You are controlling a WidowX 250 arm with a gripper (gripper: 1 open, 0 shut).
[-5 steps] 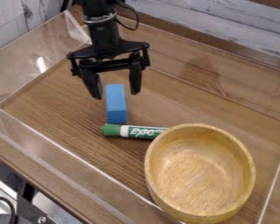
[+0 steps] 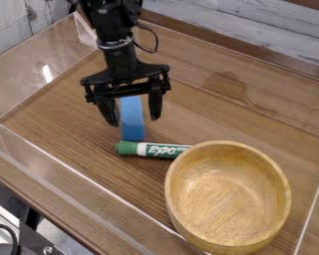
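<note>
My gripper (image 2: 129, 105) is open, its two black fingers spread on either side of a blue block (image 2: 132, 129) that stands on the wooden table in the middle of the view. The fingertips are around the block's upper part; whether they touch it is unclear. Just below the block lies a green and white Expo marker (image 2: 157, 149).
A large wooden bowl (image 2: 223, 195) takes up the lower right, close to the marker. The table (image 2: 63, 149) is clear to the left and at the upper right. A black cable lies at the bottom left edge.
My gripper has come slightly toward the camera and lower, over the blue block. The block, marker and bowl look to be in the same places.
</note>
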